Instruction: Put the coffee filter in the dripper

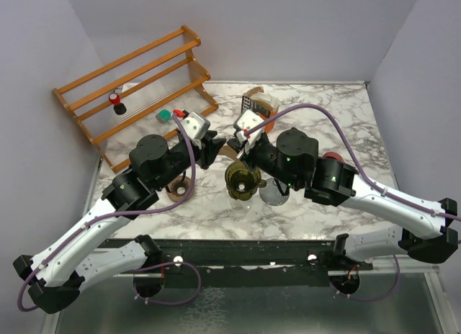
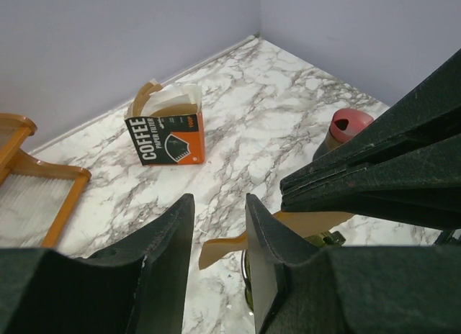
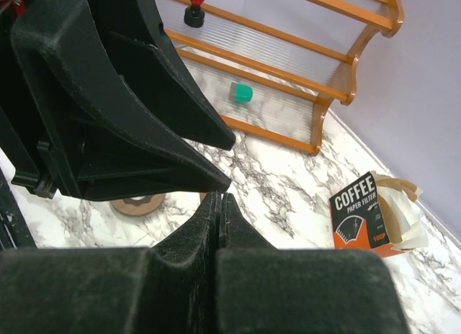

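A brown paper filter (image 2: 308, 221) hangs above the green dripper (image 1: 240, 180), under the tips of my right gripper (image 1: 242, 142), which is shut on it in the left wrist view. My left gripper is part open beside it, the filter's other end showing behind its fingertips. In the right wrist view the filter is mostly hidden behind my fingers.
The coffee filter box (image 2: 166, 129) stands at the back. A wooden rack (image 1: 137, 89) is at the back left. A wooden ring (image 3: 137, 208) lies on the left. A red cup (image 2: 347, 125) stands at the right.
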